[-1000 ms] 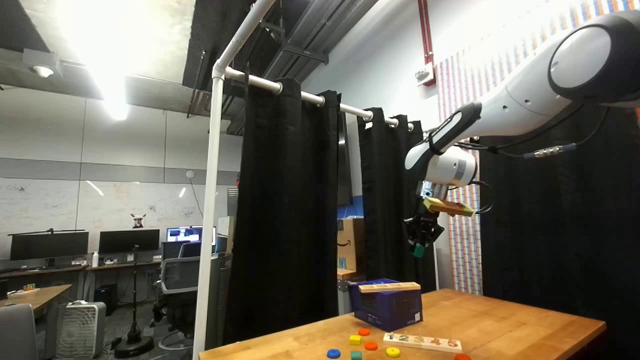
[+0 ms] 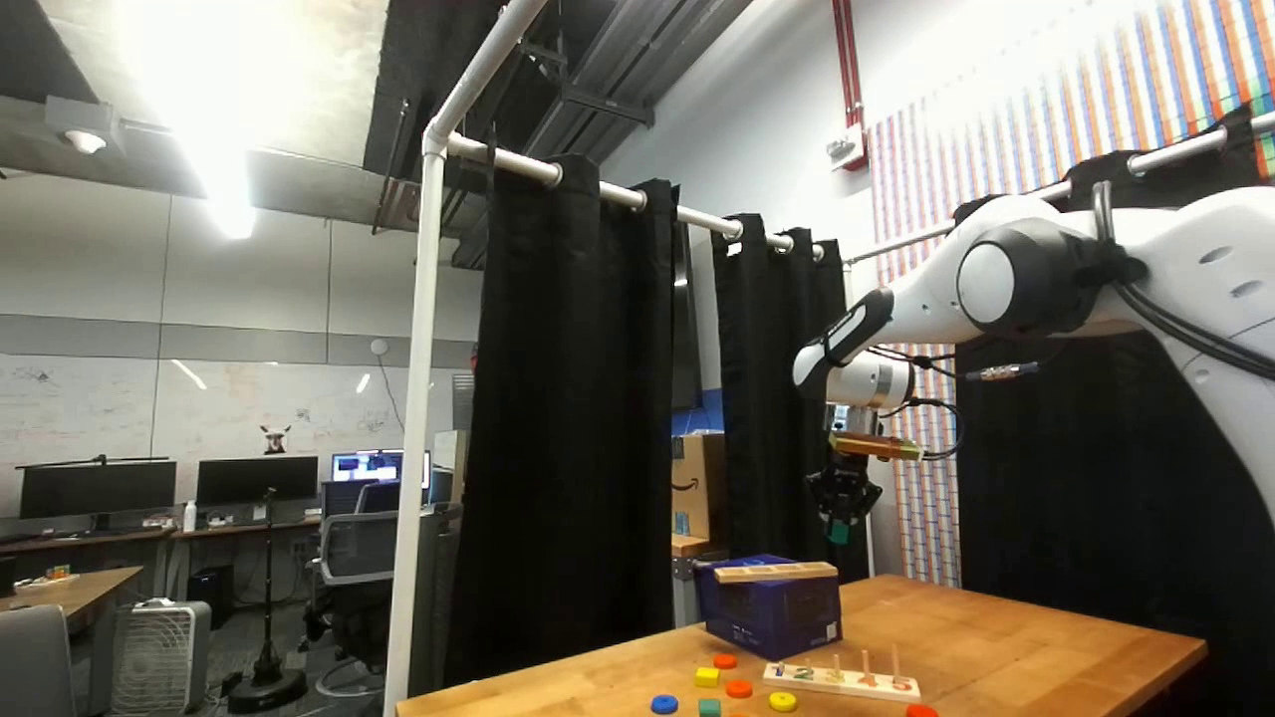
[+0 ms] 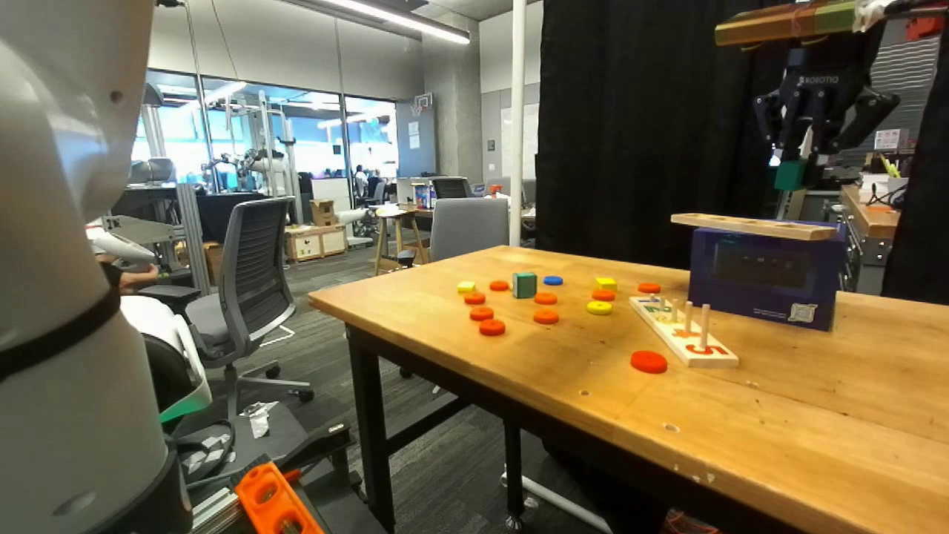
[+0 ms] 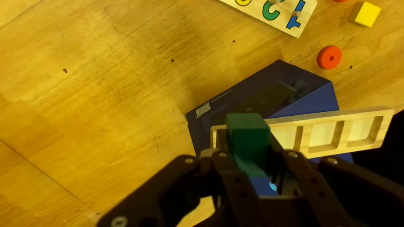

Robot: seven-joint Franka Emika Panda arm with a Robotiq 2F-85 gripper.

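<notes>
My gripper is shut on a green block, holding it in the air over the dark blue box. On top of that box lies a wooden tray with square recesses, which look empty where they show. In the wrist view the block and my fingers cover the tray's near end. Exterior view 1 also shows the green block hanging from the fingers, clear above the tray.
A numbered peg board lies in front of the box. Several orange discs, a blue disc, a yellow disc, yellow blocks and another green block are scattered beside it. The table's right part is bare.
My gripper has come down a little with the green block still held, and now hangs more upright. The arm's upper links have swung lower. Tray, box and table pieces have stayed put.
</notes>
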